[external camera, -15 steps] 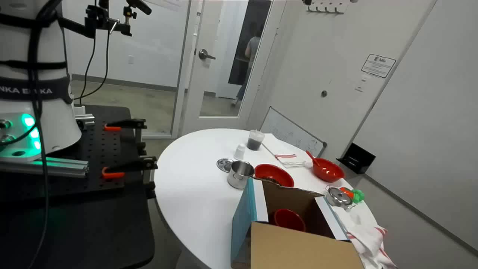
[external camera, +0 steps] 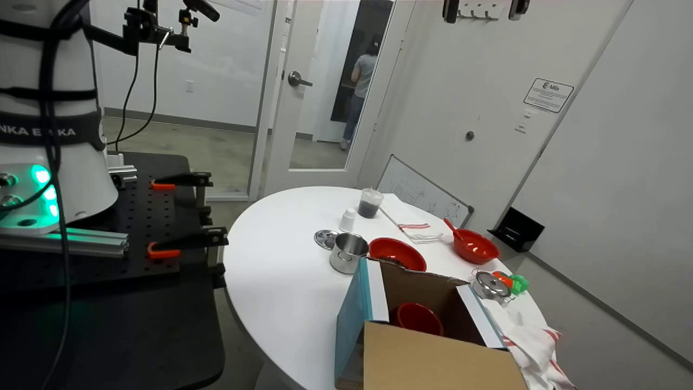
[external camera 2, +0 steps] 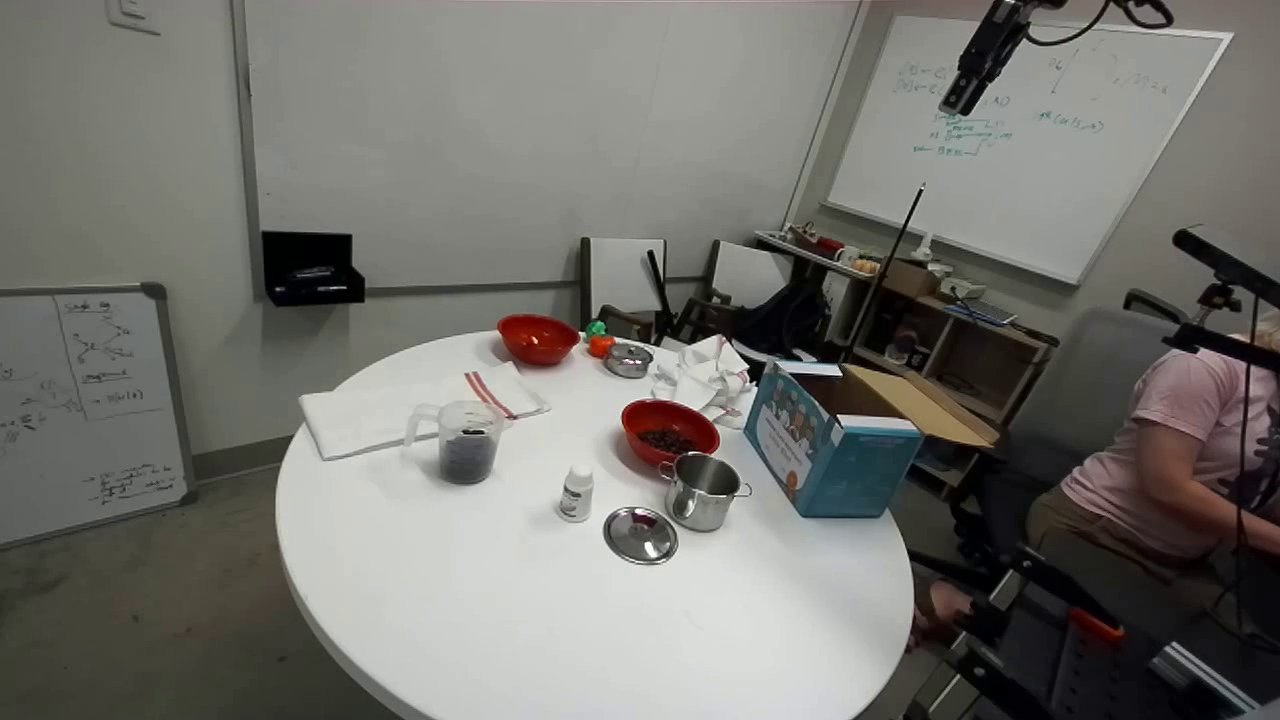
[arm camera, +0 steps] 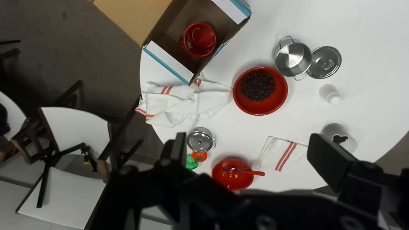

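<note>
High above the round white table [external camera 2: 480,612] my gripper stands open, its two dark fingers wide apart with nothing between them. In exterior view 1 its fingertips [external camera: 451,10] just enter at the top edge. On the table are a red bowl of dark beans [arm camera: 277,100], a steel pot [arm camera: 293,59] with its lid [arm camera: 324,62] beside it, and a white bottle [arm camera: 328,93]. A clear measuring cup [external camera 2: 468,444] holds dark contents. Inside the open blue box [external camera 2: 828,450] lies a red cup [arm camera: 199,40].
A red bowl with a red spoon [arm camera: 232,180] sits by a small lidded pot [arm camera: 199,140] and red and green items. One white towel [arm camera: 180,101] is crumpled beside the box; another [external camera 2: 372,414] lies flat. The table's front is clear.
My gripper's fingertips have come lower into exterior view 1, now reaching further below the top edge. Objects on the table have not moved. A person beyond the door has shifted slightly.
</note>
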